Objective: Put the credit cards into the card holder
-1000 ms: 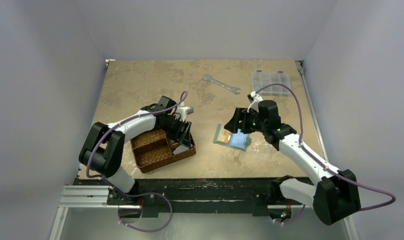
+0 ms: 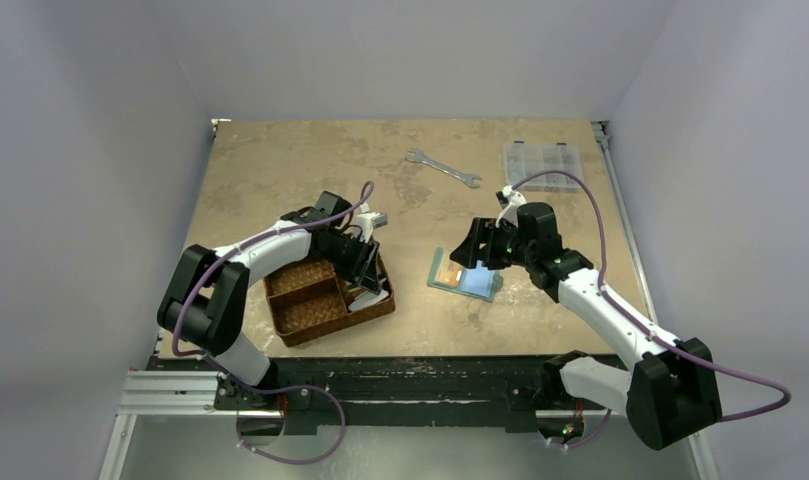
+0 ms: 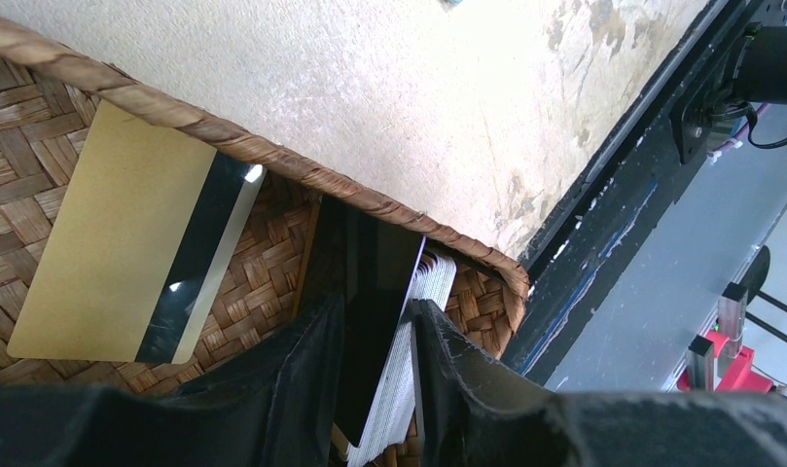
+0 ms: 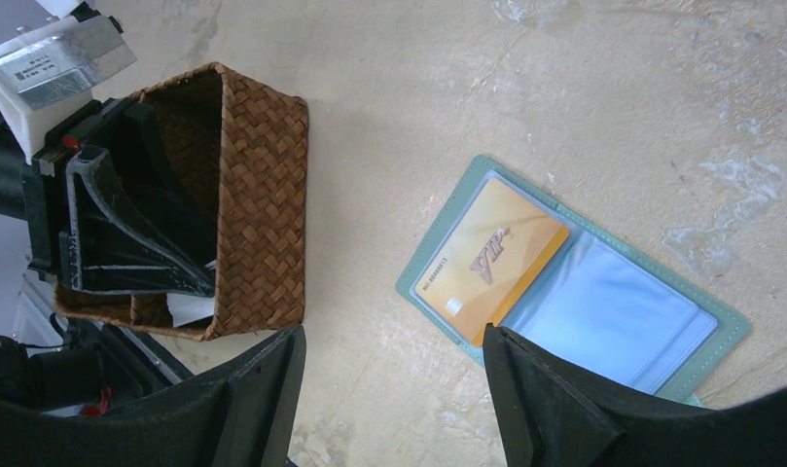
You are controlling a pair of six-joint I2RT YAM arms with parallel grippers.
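Note:
In the left wrist view my left gripper is part open inside the woven basket (image 2: 315,329). Between its fingers stands a tilted bundle, a black card (image 3: 377,331) beside several white card edges (image 3: 401,389); a firm hold cannot be made out. A gold card with a dark stripe (image 3: 117,233) lies farther along the basket floor. The teal card holder (image 4: 730,326) lies flat on the table, an orange-gold card (image 4: 491,255) in its left side and a blue pocket (image 4: 608,316) on its right. Over it my right gripper is open and empty.
A wrench (image 2: 442,168) and a clear compartment box (image 2: 542,165) lie toward the back. Basket walls and a divider surround the left gripper closely. Bare table separates the basket from the holder.
Compared with a second ago, the basket has shifted slightly to the right and the left gripper's fingers have moved a little within it. The right arm looks still.

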